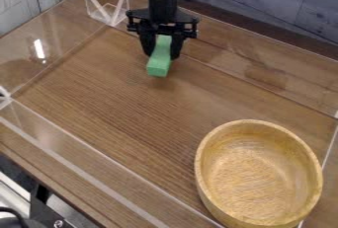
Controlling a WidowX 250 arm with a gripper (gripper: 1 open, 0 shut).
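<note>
My black gripper (160, 35) is at the back centre of the wooden table, shut on a green object (158, 61) that hangs below its fingers, slightly tilted. The dark arm rises from it to the top edge of the view. Whether the green object touches the table is hard to tell.
A large yellow bowl (259, 173) sits at the front right. Clear plastic pieces stand at the back left (109, 7) and left edge (6, 96). The middle and right of the wooden table are otherwise clear. A grey panelled wall runs behind.
</note>
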